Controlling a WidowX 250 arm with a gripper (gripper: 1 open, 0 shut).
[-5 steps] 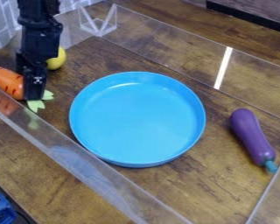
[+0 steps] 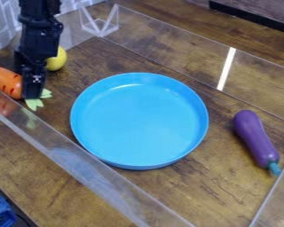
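Note:
My black gripper (image 2: 32,82) reaches down at the upper left, low over an orange carrot (image 2: 7,83) with pale green leaves, which lies along the left side of the wooden surface. The gripper is open; its fingertips are beside the carrot, and whether they touch it is hard to tell. Just behind and to the right of the gripper is a yellow object (image 2: 57,58), partly hidden.
A large blue plate (image 2: 138,120) fills the middle. A purple eggplant (image 2: 254,137) lies at the right. Clear walls border the area, one crossing the lower left. Bare wood shows at the back and lower right.

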